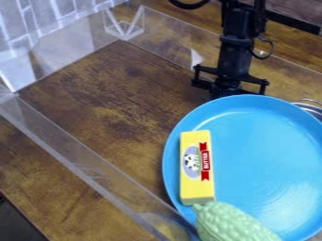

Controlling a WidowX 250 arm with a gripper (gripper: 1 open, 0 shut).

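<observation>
A black robot gripper (229,83) hangs low over the wooden floor, just behind a blue plate (270,165); whether its dark fingers are open or shut is hard to make out. A yellow butter box (197,160) lies on the plate's left side, with a green corn-like object (232,226) at the plate's front edge.
Clear plastic walls (88,160) border the work area. A metal object (306,105) sits partly hidden at the right behind the plate. The wooden surface (107,94) on the left is bare. A tiled area (38,38) fills the top left corner.
</observation>
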